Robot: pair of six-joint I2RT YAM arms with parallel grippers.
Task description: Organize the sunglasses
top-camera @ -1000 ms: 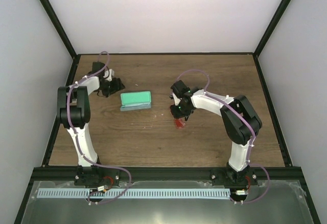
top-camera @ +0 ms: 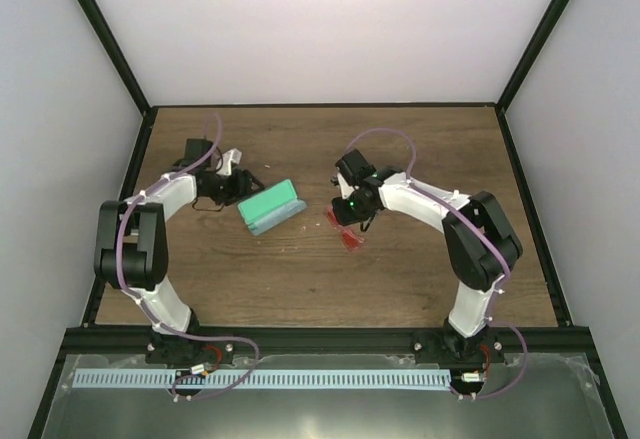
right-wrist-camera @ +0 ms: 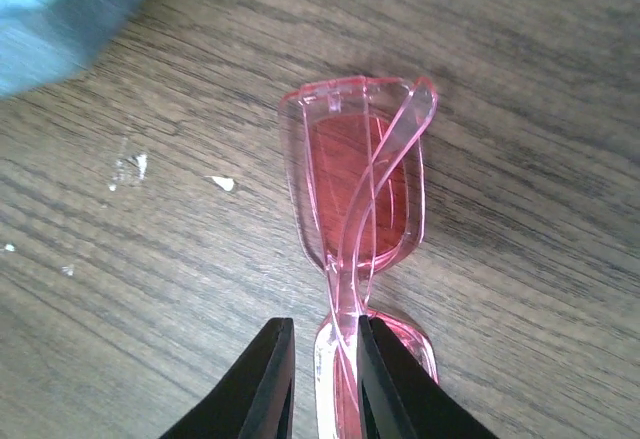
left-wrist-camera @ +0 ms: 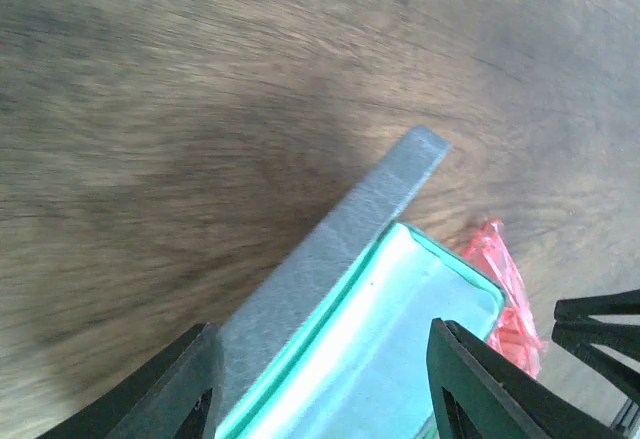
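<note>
A teal glasses case [top-camera: 266, 199] with a grey side strip lies tilted at the table's middle-left; my left gripper is over it, fingers apart on either side in the left wrist view. Pink sunglasses [top-camera: 349, 238] lie just right of the case, with folded temples. My right gripper is low over their bridge, its fingers close together at the pink temple piece; the top view partly hides the glasses under it. In the right wrist view the case [right-wrist-camera: 70, 14] shows at the upper left.
The wooden table [top-camera: 300, 289] is clear in front of and behind the objects. Dark frame edges border it, with white walls beyond.
My left gripper has moved down and right onto the case, which now sits at a slant instead of level. The right gripper has shifted slightly, uncovering more of the pink glasses.
</note>
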